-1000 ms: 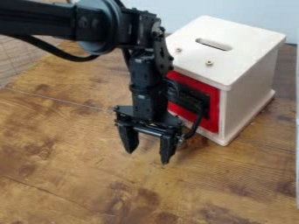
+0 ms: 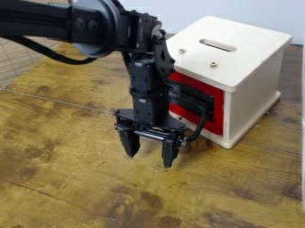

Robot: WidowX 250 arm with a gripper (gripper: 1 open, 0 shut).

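My black gripper [image 2: 150, 153] hangs point-down over the wooden table in the centre, its two fingers apart with nothing between them. Just behind it, to the right, stands a white box [image 2: 251, 98] with a slot and small knobs on top and a red panel [image 2: 217, 119] on the side facing me, partly hidden by the arm.
The wooden tabletop [image 2: 84, 187] is bare in front and to the left. A pale surface runs along the far right edge, and a light woven or tiled area shows at the top left.
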